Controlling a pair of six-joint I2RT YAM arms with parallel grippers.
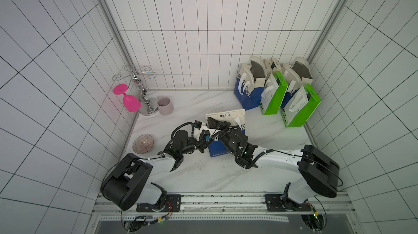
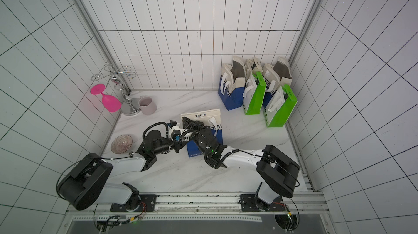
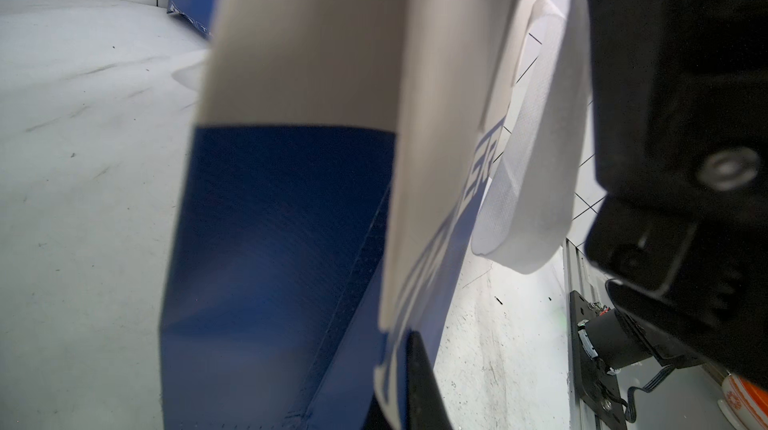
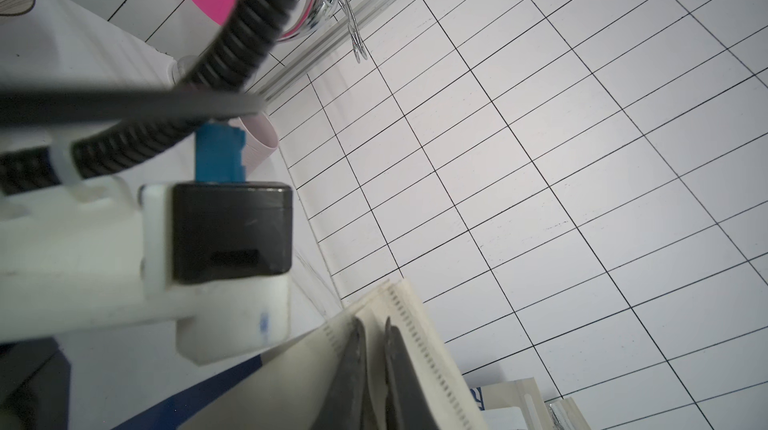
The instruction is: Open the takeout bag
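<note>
The blue and cream takeout bag [image 1: 218, 148] stands mid-table, partly covered by both arms; its cream back panel [image 1: 237, 113] rises behind them. In the left wrist view the bag's side [image 3: 280, 230] is folded inward, and my left gripper is shut on a thin cream edge. A white handle [image 3: 532, 166] hangs on the bag's right side. At the upper cream panel [image 4: 304, 374] in the right wrist view, my right gripper is slightly open, a narrow gap showing between its fingertips. Whether both fingers touch the panel is unclear.
Several blue and green bags [image 1: 273, 92] stand at the back right. A mug [image 1: 165, 106], a pink glass on a metal rack [image 1: 130, 102] and a glass dish [image 1: 142, 143] are on the left. The two grippers sit very close together. Front table is clear.
</note>
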